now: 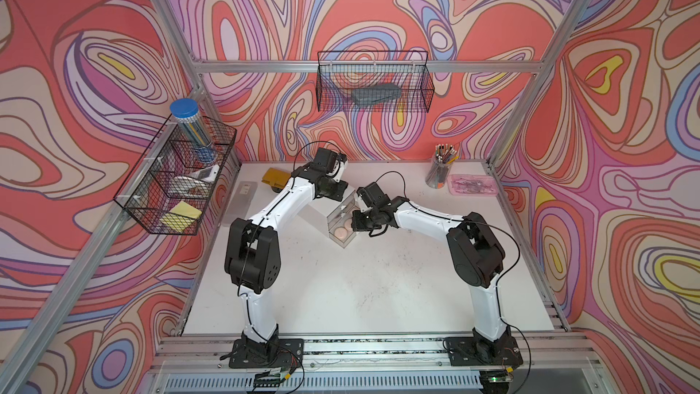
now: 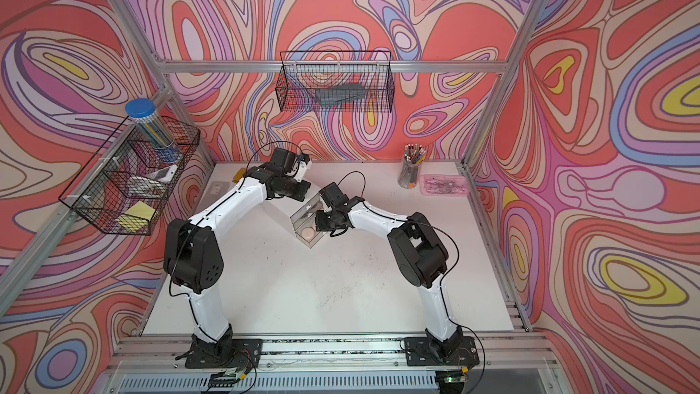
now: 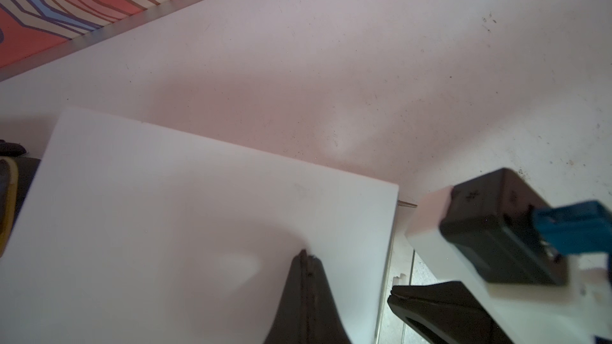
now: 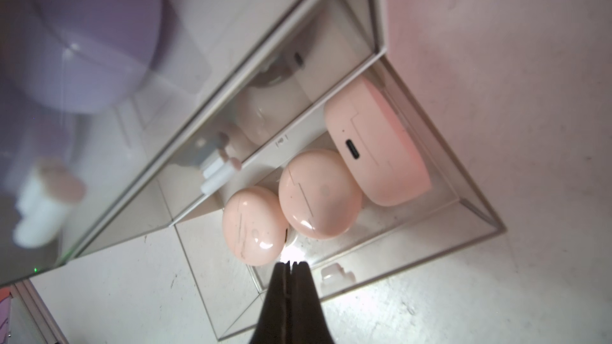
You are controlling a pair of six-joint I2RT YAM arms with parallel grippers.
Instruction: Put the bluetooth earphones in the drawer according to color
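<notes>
A white drawer box (image 3: 191, 229) stands at table centre, its lower clear drawer (image 4: 433, 242) pulled out. Three pink earphone cases lie in that drawer: one pink case (image 4: 255, 226) at the left, a second (image 4: 320, 194) in the middle and a third (image 4: 379, 143) at the right. Behind the upper drawer's clear front, purple cases (image 4: 83, 38) show. My left gripper is shut, its tips over the box's top; contact cannot be judged. My right gripper, also shut and empty, points at the pulled-out drawer's front near its clear knob (image 4: 336, 275).
A yellow object (image 1: 275, 178) is behind the box at the left. Toward the back right stand a pen cup (image 1: 438, 173) and a pink tray (image 1: 472, 184). The table's front half (image 1: 364, 292) is clear.
</notes>
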